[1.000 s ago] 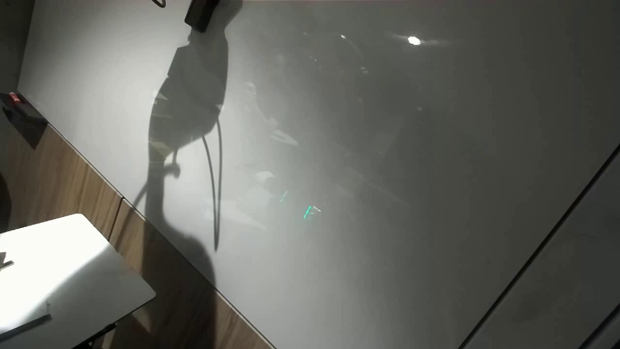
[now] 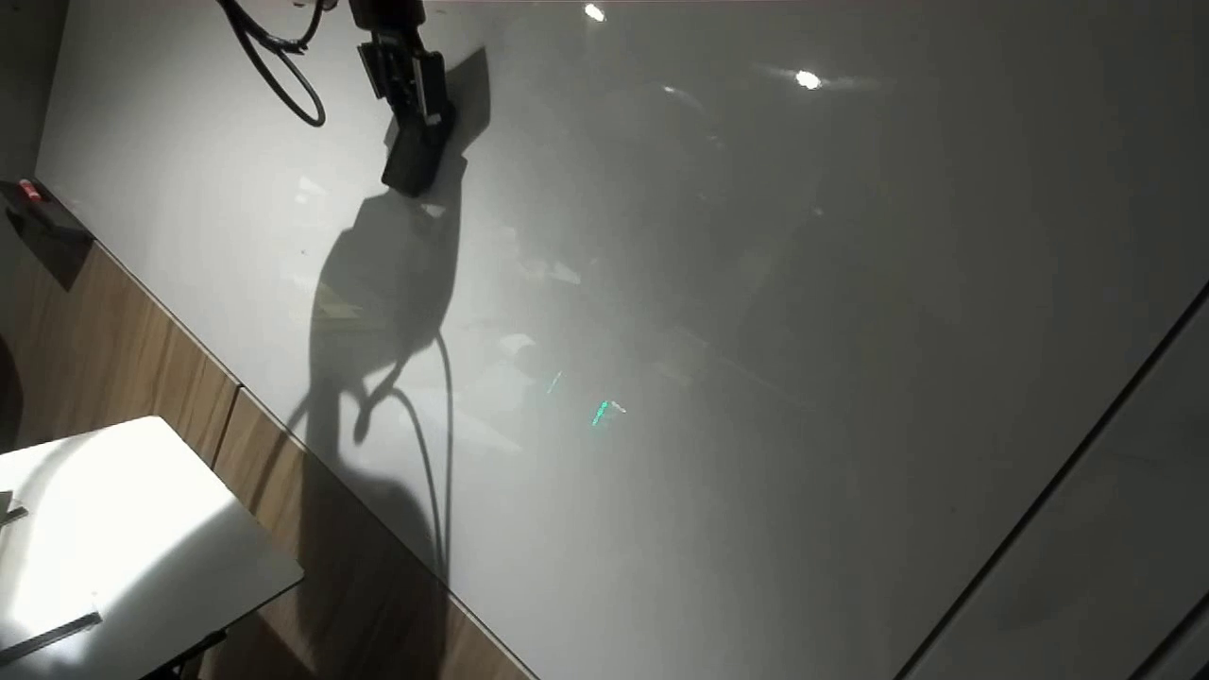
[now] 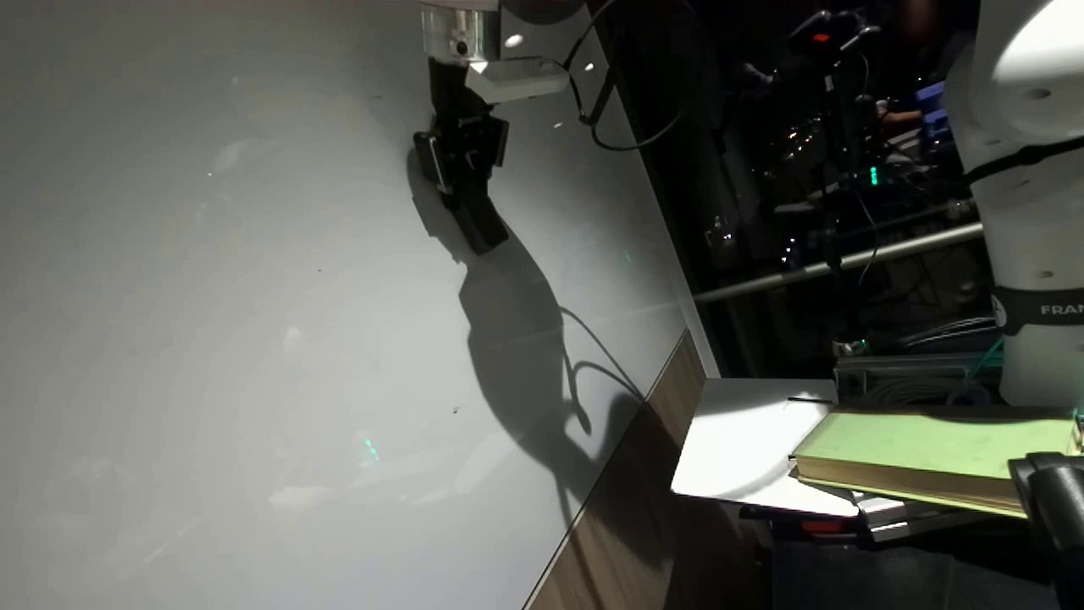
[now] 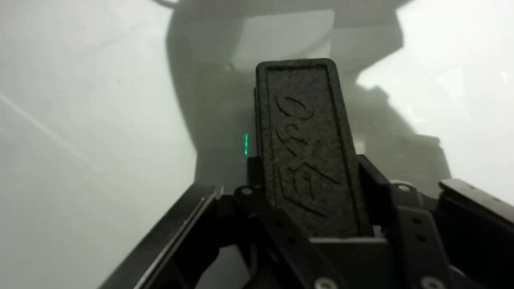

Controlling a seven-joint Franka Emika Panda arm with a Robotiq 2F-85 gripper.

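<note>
A dark, block-shaped eraser with raised borders and script lettering fills the middle of the wrist view. My gripper is shut on it, one finger along each long side. In exterior view 1 the gripper is at the top left, with the eraser jutting from it against the glossy whiteboard. From the other side, exterior view 2 has the gripper near the upper middle and the eraser below it. Whether the eraser's face touches the board cannot be made out.
Wood panelling borders the whiteboard. A white tabletop juts out at lower left. In exterior view 2 a green book lies near the robot base. The board's broad middle is clear apart from shadows and reflections.
In exterior view 1 the gripper and eraser have come down from the top edge and slightly right, bringing the fingers into view. Their shadow has shifted likewise.
</note>
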